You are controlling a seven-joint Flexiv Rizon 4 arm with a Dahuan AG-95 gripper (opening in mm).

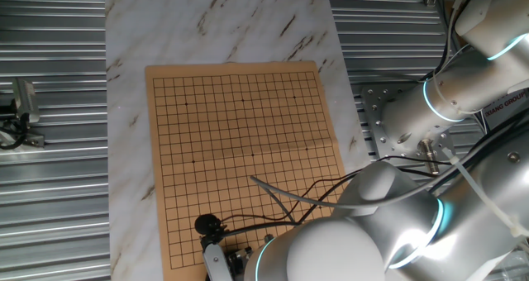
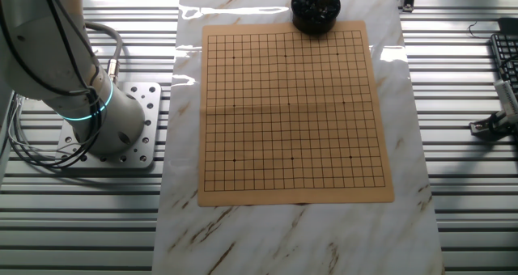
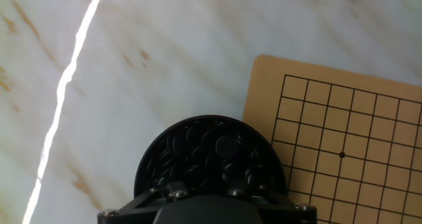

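Note:
A round black bowl (image 3: 150, 159) full of black, disc-like pieces (image 3: 227, 146) stands by a corner of the tan grid board (image 3: 267, 69) in the wrist view. In exterior view 2 the same bowl (image 2: 316, 20) is at the far edge of the bare board (image 2: 295, 196). My gripper reaches over the near part of the bowl, its dark fingers blending into the black pieces. Whether anything is between them cannot be made out. The arm covers the bowl in exterior view 1, along with the near right part of the board (image 1: 155, 107).
The board lies on a marbled white tabletop (image 1: 223, 21) with ribbed metal surfaces (image 1: 50, 207) on both sides. Cables (image 1: 331, 205) from my arm hang across the board in exterior view 1. Free tabletop extends beyond the board there.

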